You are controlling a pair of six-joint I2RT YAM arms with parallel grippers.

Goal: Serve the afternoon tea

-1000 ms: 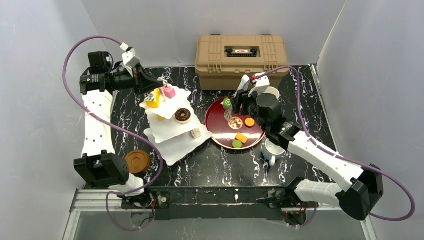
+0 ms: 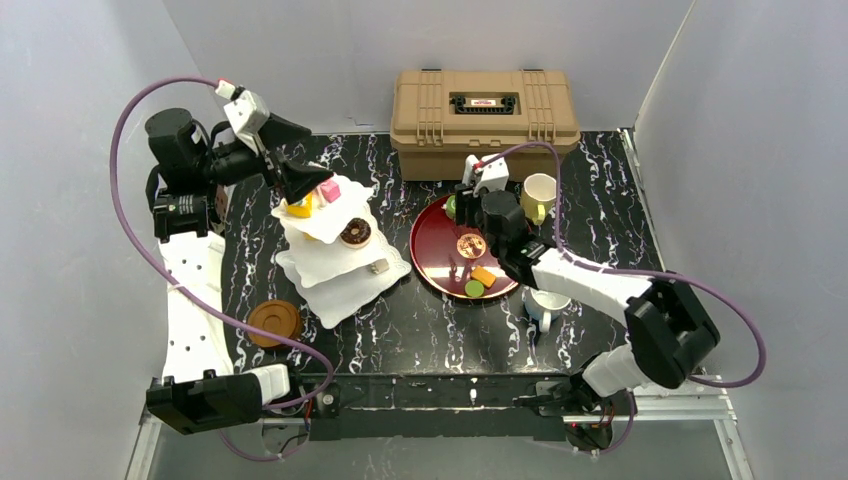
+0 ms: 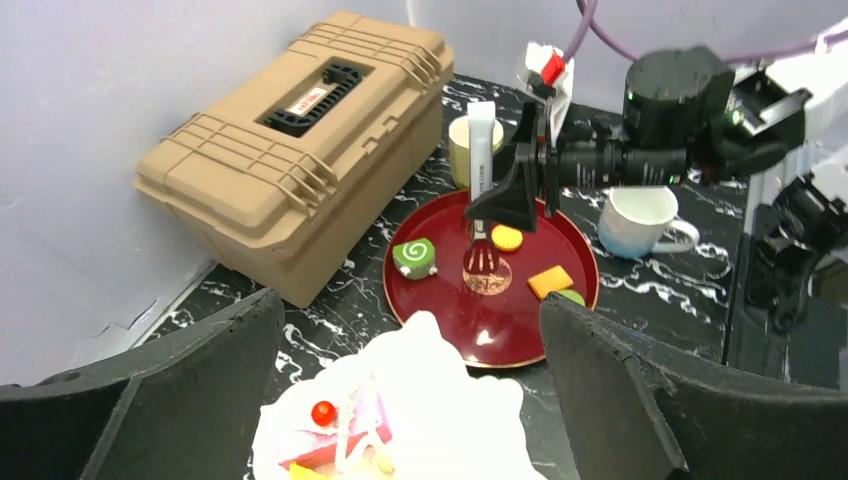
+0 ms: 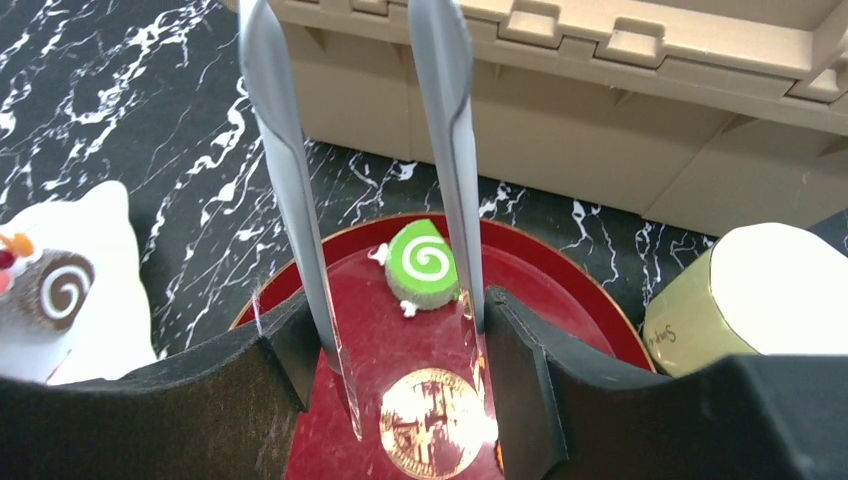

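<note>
My left gripper (image 2: 298,152) stands open over the white tiered stand (image 2: 330,260), which holds pink and yellow cakes and a chocolate donut (image 2: 356,233). Its wide fingers frame the top tier in the left wrist view, empty. My right gripper (image 2: 465,205) hangs over the red tray (image 3: 420,310), holding metal tongs whose long pale arms stand apart above a green swirl cake (image 4: 420,262). The tray also carries an orange square (image 3: 549,281), a yellow round piece (image 3: 507,239) and a green round piece (image 2: 475,288).
A tan case (image 2: 485,120) stands at the back. A yellow mug (image 2: 538,195) is right of the tray, a blue-white mug (image 3: 635,220) nearer the front. A brown lid (image 2: 275,320) lies at front left; bare marble lies in front of the tray.
My left gripper has risen off the top tier, its fingers now wider apart. My right gripper has shifted slightly left over the tray, its arm moving toward the back.
</note>
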